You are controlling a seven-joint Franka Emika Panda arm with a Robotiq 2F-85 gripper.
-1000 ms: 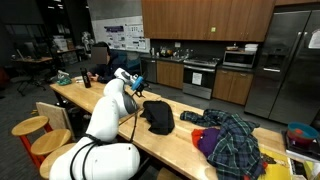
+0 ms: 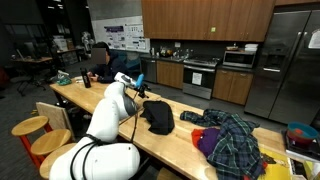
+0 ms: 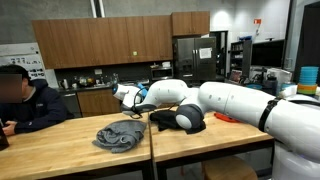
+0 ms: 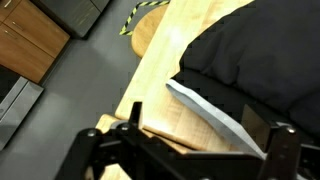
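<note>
A black cloth (image 2: 158,115) lies crumpled on the wooden table, close to the arm. In the wrist view the black cloth (image 4: 240,60) fills the upper right, with a pale strip (image 4: 205,104) running along its edge. My gripper is open, its two fingers wide apart and nothing held between them. The far end of the arm, with the gripper (image 2: 138,92), is above the table beyond the black cloth in exterior view 1. Exterior view 2 shows a grey cloth (image 3: 122,135) bunched up on the nearer table part.
A dark plaid cloth (image 2: 235,145) and a red cloth (image 2: 208,140) lie at the table's right. Round stools (image 2: 30,126) stand along its left side. A person (image 3: 35,105) sits at the left in exterior view 2. Bare tabletop (image 2: 185,150) shows in front of the black cloth.
The end of the arm has shifted only slightly in exterior view 1. The cloths look unmoved.
</note>
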